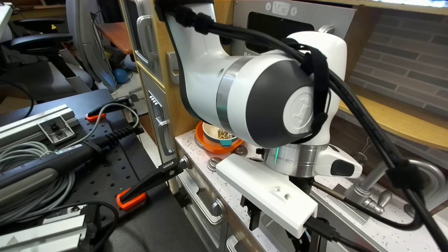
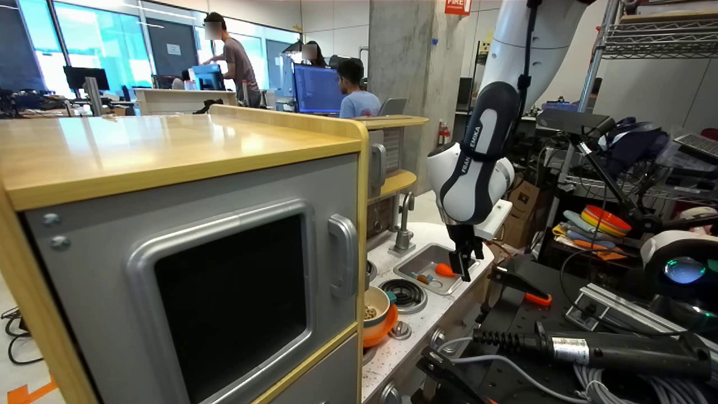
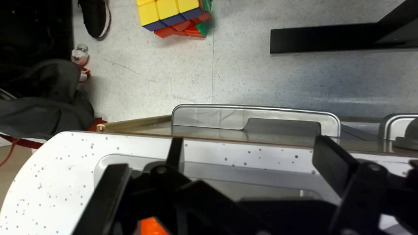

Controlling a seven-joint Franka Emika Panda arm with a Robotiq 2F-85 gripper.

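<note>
My gripper stands open over the sink, its fingers wide apart with nothing between them. In exterior view 2 the gripper hangs at the front side of the metal sink, and a bright orange-red item shows in the basin close by. To its left lies a small blue and brown toy. Only a patch of the orange item shows at the bottom of the wrist view, behind the gripper. Exterior view 1 hides the basin's contents behind the gripper and its white camera housing.
A pale bowl with small pieces in it rests on an orange plate by the stove. The faucet rises behind the sink. A black clamp reaches from the dark table to the counter front.
</note>
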